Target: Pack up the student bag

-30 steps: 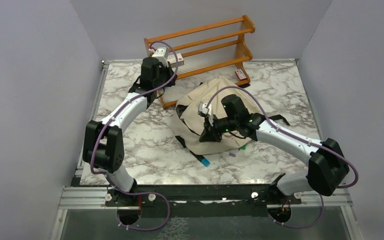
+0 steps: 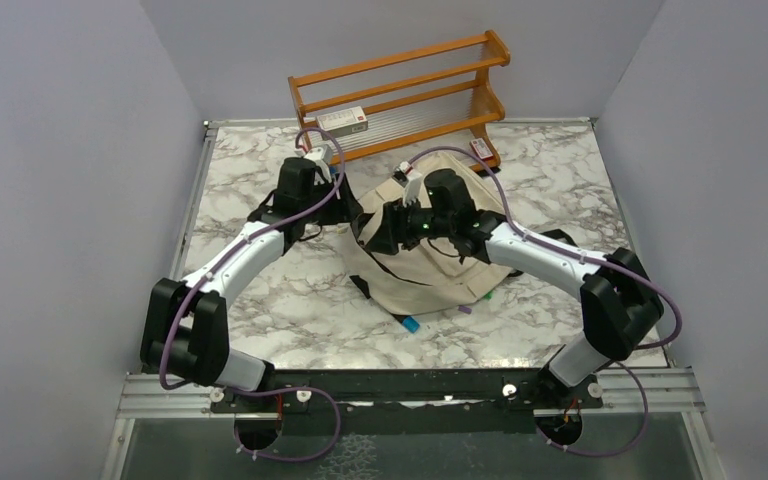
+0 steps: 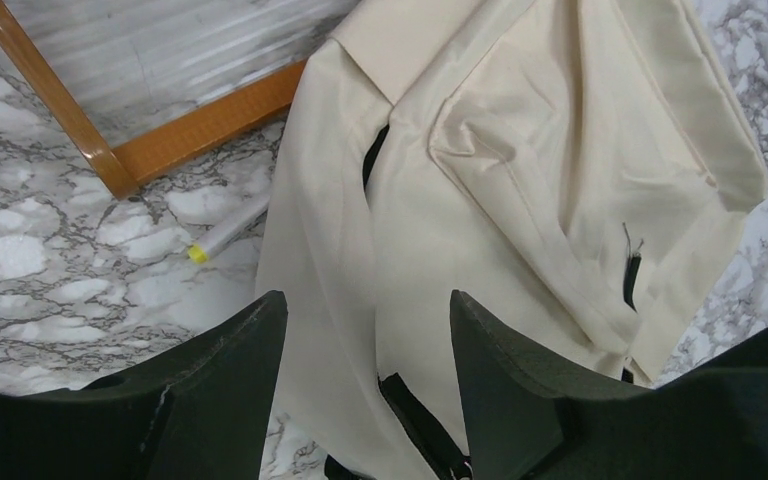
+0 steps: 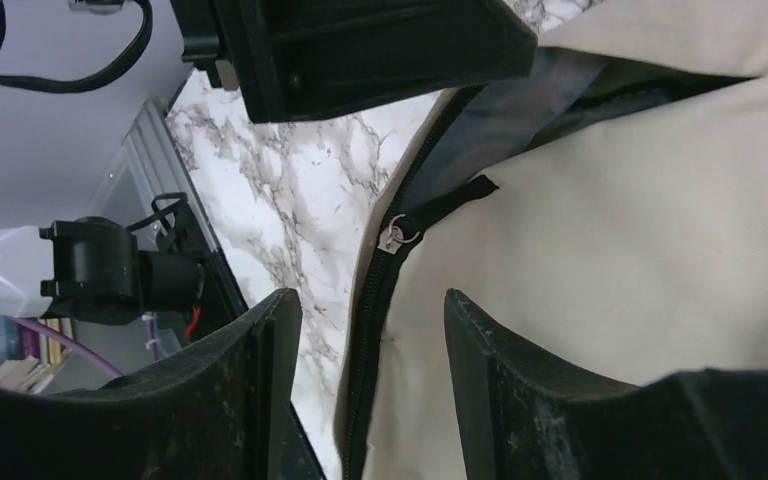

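The cream cloth bag (image 2: 430, 275) lies rumpled on the marble table, its black zipper (image 4: 365, 350) running along the left side. A metal zipper pull (image 4: 393, 236) with a black tab shows in the right wrist view, beyond my right fingertips. Beside it the bag's mouth gapes over a dark lining (image 4: 530, 110). My left gripper is open above the bag's left edge, nothing between its fingers. Also open and empty, my right gripper hangs over the bag near the zipper; in the top view the two grippers are close together.
A wooden rack (image 2: 400, 100) stands at the back, bearing a white box (image 2: 343, 121) and a red box (image 2: 481, 149). A marker with a yellow end (image 3: 200, 252) lies beside the bag. A blue piece (image 2: 410, 324) sits at its front. The table's front left is clear.
My left gripper has come down from near the rack to the bag's left edge. My right gripper has moved back and left across the bag toward the zipper opening.
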